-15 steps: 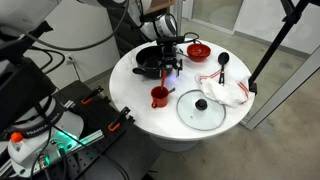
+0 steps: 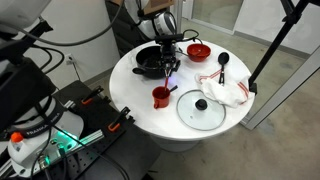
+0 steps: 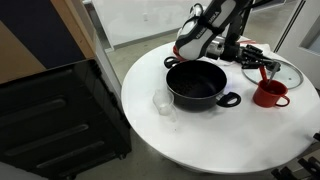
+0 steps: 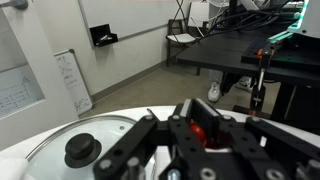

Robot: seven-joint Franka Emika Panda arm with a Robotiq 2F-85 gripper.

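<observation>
A red mug [image 2: 161, 97] stands on the round white table, towards its near side. Just above it my gripper [image 2: 168, 72] is shut on a slim red utensil [image 3: 264, 73], which slants down to the mug [image 3: 270, 94]. Whether the utensil's lower end touches the inside of the mug cannot be told. In the wrist view dark fingers fill the lower middle, with a bit of dark red [image 4: 200, 132] showing among them.
A black pan [image 3: 196, 84] sits beside the mug, and a glass lid [image 2: 201, 110] lies to the right. Further back are a red bowl [image 2: 198, 51], a black ladle [image 2: 223, 60] and a white cloth [image 2: 228, 88]. A clear cup [image 3: 163, 101] stands near the pan.
My gripper and the red utensil have shifted very slightly to the right over the mug. The grip on the utensil has closed, and the other things have barely moved.
</observation>
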